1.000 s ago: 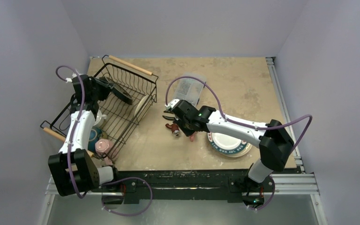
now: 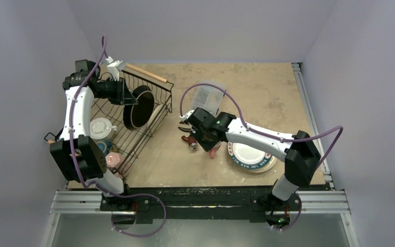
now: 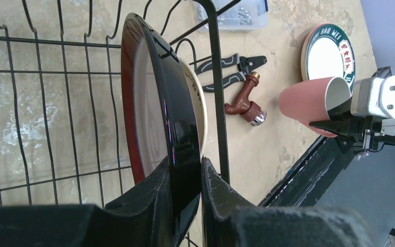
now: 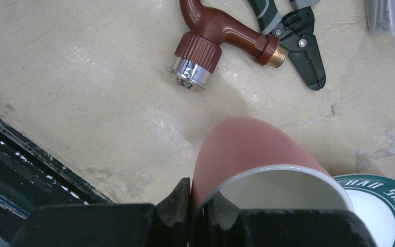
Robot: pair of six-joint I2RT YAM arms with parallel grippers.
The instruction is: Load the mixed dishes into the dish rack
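My left gripper is shut on a dark pan-like dish [image 3: 177,123], held upright over the wire rack [image 2: 128,139], beside a cream plate [image 3: 198,92] in the rack. A white cup [image 2: 101,128], blue cup [image 2: 102,146] and pink cup [image 2: 114,159] sit at the rack's lower left. My right gripper is shut on the rim of a pink cup [image 4: 247,139], tilted above the table. Stacked plates [image 2: 247,154] lie at the right.
A brown faucet [image 4: 205,41], pliers [image 4: 303,46] and a clear box [image 2: 208,92] lie mid-table. The back right of the table [image 2: 267,87] is clear.
My left arm has risen and moved right, carrying the dark dish along and turning it to lean more face-up. The right arm has barely moved.
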